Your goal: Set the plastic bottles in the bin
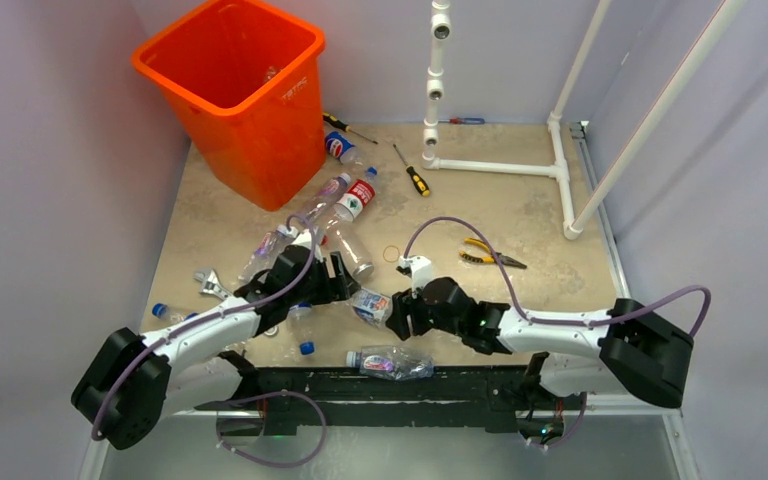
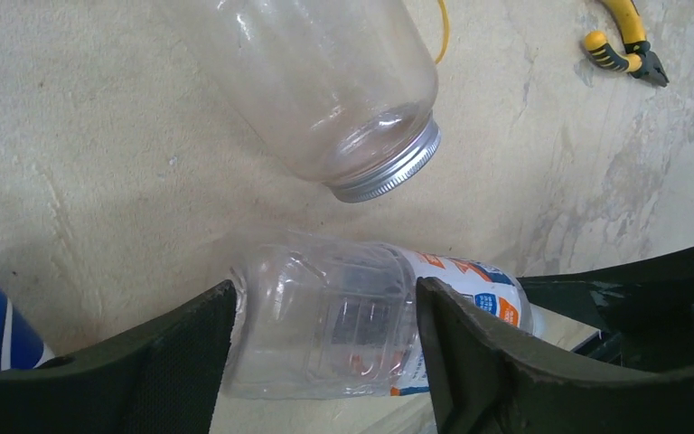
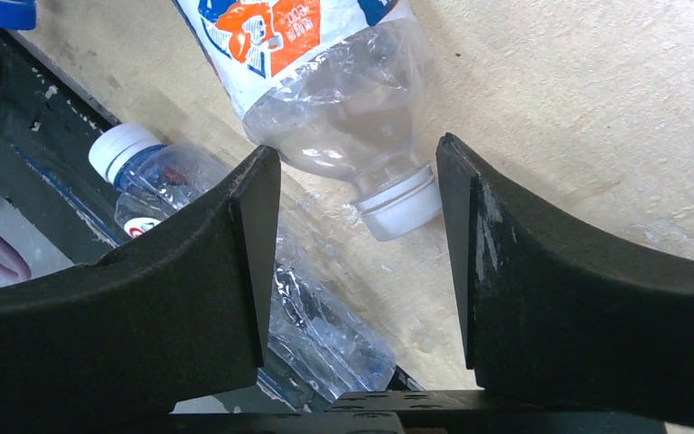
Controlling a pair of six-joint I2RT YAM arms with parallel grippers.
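My left gripper (image 1: 340,275) is part open over the body of a clear bottle with a white, orange and blue label (image 2: 456,280), its fingers either side of it. My right gripper (image 1: 405,318) is at that bottle's capped end; in the right wrist view its fingers stand either side of the neck and white cap (image 3: 398,208), and whether they grip is hard to tell. A crumpled bottle (image 1: 390,365) lies at the front edge. Other bottles (image 1: 355,200) lie at the middle and left. The orange bin (image 1: 270,150) stands at back left.
A clear jar with metal lid (image 2: 325,81) lies behind the labelled bottle. Pliers (image 1: 480,255), screwdrivers (image 1: 415,180) and a wrench (image 1: 210,280) lie around. A white pipe frame (image 1: 500,167) occupies the back right.
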